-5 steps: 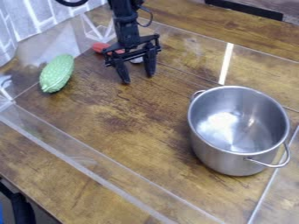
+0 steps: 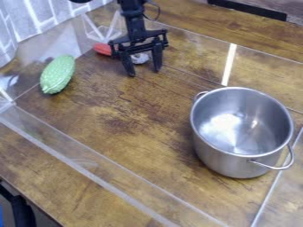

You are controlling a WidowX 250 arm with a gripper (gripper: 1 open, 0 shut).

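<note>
My black gripper (image 2: 142,58) is low over the back middle of the wooden table, its two finger assemblies apart. Just behind and between them sit a small pale object (image 2: 140,58) and a red object (image 2: 102,50), both partly hidden by the gripper; I cannot tell whether either is held. A green corn cob toy (image 2: 58,74) lies at the left. A large steel pot (image 2: 240,131) with two handles stands at the right.
The middle and front of the table (image 2: 119,142) are clear. Clear strips cross the surface along the front left, right and back. A light patterned cloth is at the back left corner.
My gripper has shifted very slightly over the last second, staying at the same spot by the red and pale objects. The corn and pot have not moved.
</note>
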